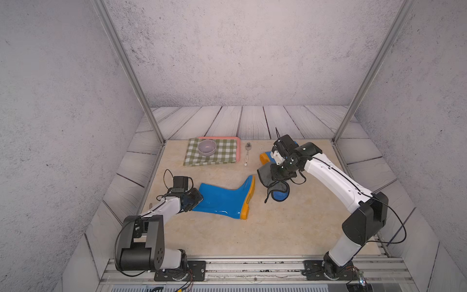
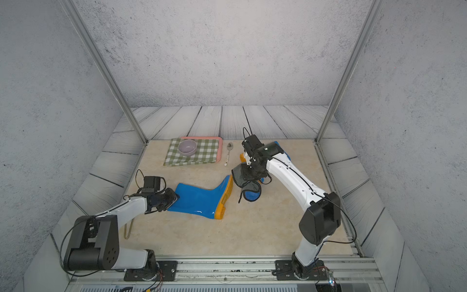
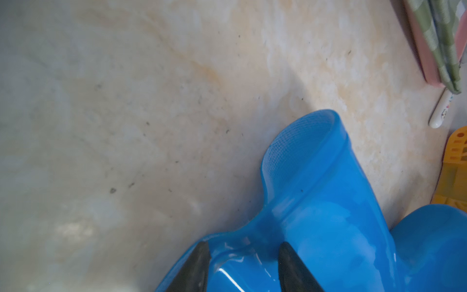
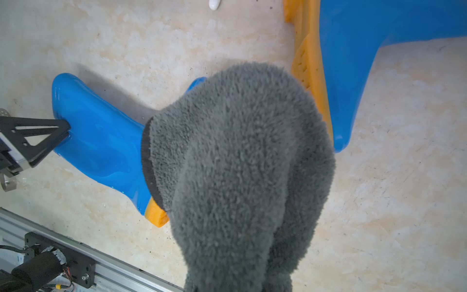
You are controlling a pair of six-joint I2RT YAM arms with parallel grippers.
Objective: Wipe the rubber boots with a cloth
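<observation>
A blue rubber boot with a yellow sole (image 1: pixel 221 199) lies on its side near the table's left middle. At its shaft opening is my left gripper, open, fingers apart with the blue rubber below and between them; the right wrist view shows its tip against the shaft. My right gripper (image 1: pixel 279 170) is shut on a grey fluffy cloth (image 4: pixel 243 170) with black edging, whose bulk hides the fingers in its wrist view. A blue patch (image 1: pixel 280 195) shows at the cloth's lower end. The second boot (image 4: pixel 350 58) lies behind the right arm, partly covered.
Toward the back left, a pink tray (image 1: pixel 238 150) holds a checked green cloth (image 1: pixel 226 153) and a lilac bowl (image 1: pixel 207 148). Beside it lies a spoon (image 1: pixel 247 154). The table's front middle and right are clear.
</observation>
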